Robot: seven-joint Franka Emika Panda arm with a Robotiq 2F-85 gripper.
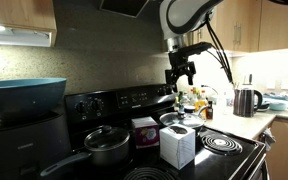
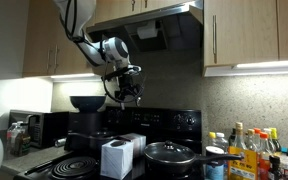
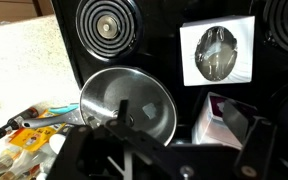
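My gripper (image 1: 181, 82) hangs high above the stove, its fingers spread wide and nothing between them. In the wrist view, one dark fingertip stands over the round pan (image 3: 139, 85), with the other finger above a dark red and white box (image 3: 216, 132). A white box (image 1: 178, 148) with an oval window stands on the stove nearer the front. Behind it is the red and white box (image 1: 145, 132). The lidded pan (image 2: 171, 153) sits on the side near the bottles, and a lidded black pot (image 1: 109, 150) on the opposite side.
Several bottles (image 2: 249, 150) crowd the counter beside the stove. A large blue bowl (image 1: 24, 95) rests on a dark appliance at the other side. The range hood (image 2: 160, 35) is overhead near the arm. A bare coil burner (image 1: 221, 143) lies at the front.
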